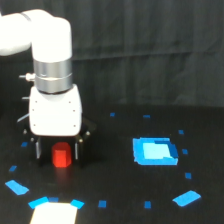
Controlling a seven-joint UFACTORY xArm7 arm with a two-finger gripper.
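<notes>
A small red block (61, 155) rests on the dark table at the left, under the white hand of the arm. My gripper (59, 153) points down at it. Its dark fingers are open on both sides of the block, with gaps between them and it. The block's top is in full view below the hand.
To the right lies a blue square with a white middle (156, 151). Blue tape strips (186, 198) and several small blue marks dot the table. A pale object (54, 213) sits at the bottom left edge. The middle of the table is clear.
</notes>
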